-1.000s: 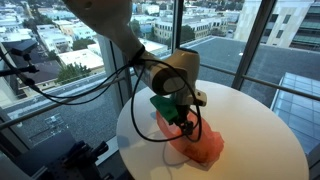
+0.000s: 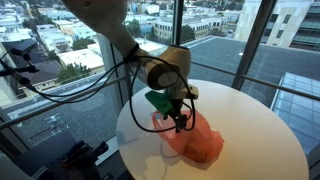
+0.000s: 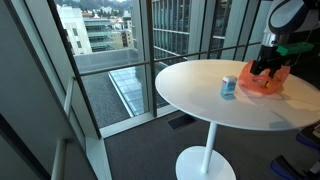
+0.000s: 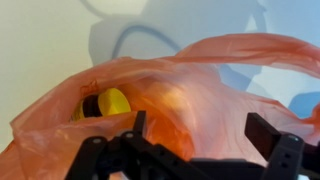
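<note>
A translucent orange plastic bag (image 2: pixel 204 146) lies crumpled on the white round table. My gripper hangs over it, fingers apart; folds of the bag's film pass below and between the fingers, but nothing is seen clamped. In the wrist view, a yellow and black object (image 4: pixel 113 102) shows inside the bag, left of the gripper and partly covered by film. From the other side, the gripper is close above the bag (image 3: pixel 264 84), its fingertips hard to make out there.
A blue and white carton (image 3: pixel 228 87) stands on the table (image 3: pixel 190 85) beside the bag. Bare tabletop surrounds both. Tall windows rise behind the table, and cables loop along the arm.
The arm and gripper have shifted slightly to the left in exterior view 1, staying over the bag. The bag looks nearly unchanged.
</note>
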